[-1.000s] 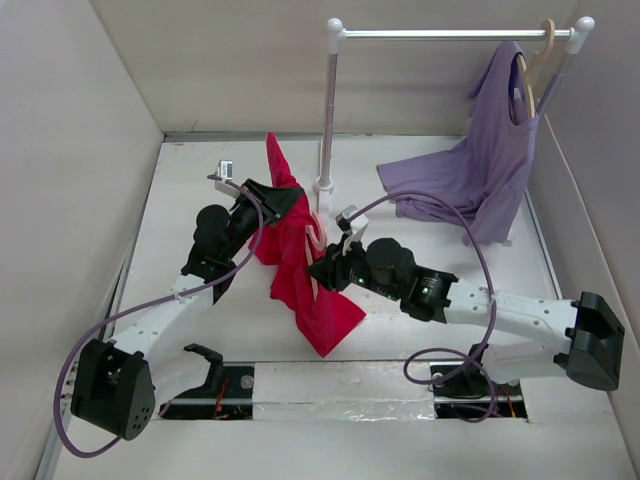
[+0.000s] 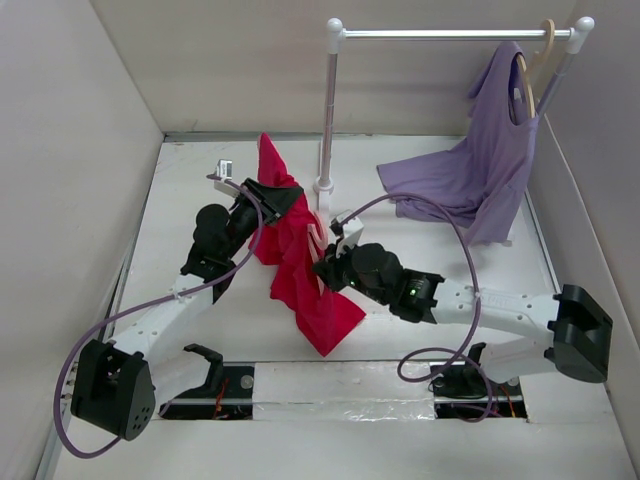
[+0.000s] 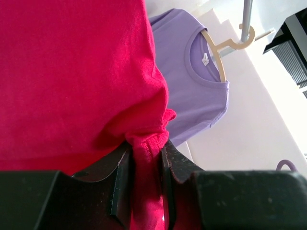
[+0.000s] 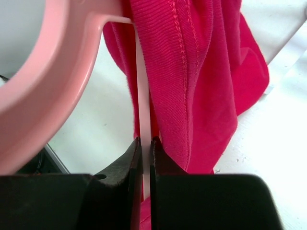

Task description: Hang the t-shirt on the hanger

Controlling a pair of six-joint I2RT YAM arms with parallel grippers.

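A red t-shirt (image 2: 300, 270) hangs between my two arms in the top view, filling much of the left wrist view. My left gripper is shut on a bunched part of its fabric, high on the shirt. My right gripper is shut on the pale pink hanger (image 4: 143, 86), whose straight bar runs down alongside the red folds, partly covered by them; its curved part (image 4: 57, 76) looms close to the camera at upper left. How far the hanger sits inside the shirt is hard to tell.
A rack with a top rail (image 2: 450, 35) stands behind, its left post (image 2: 330, 110) just beyond the red shirt. A purple shirt (image 2: 480, 170) hangs on a wooden hanger at its right end. Walls close in the workspace on both sides.
The right arm has shifted slightly since a second ago, its gripper moving a little with the hanger against the shirt. The left arm holds still.
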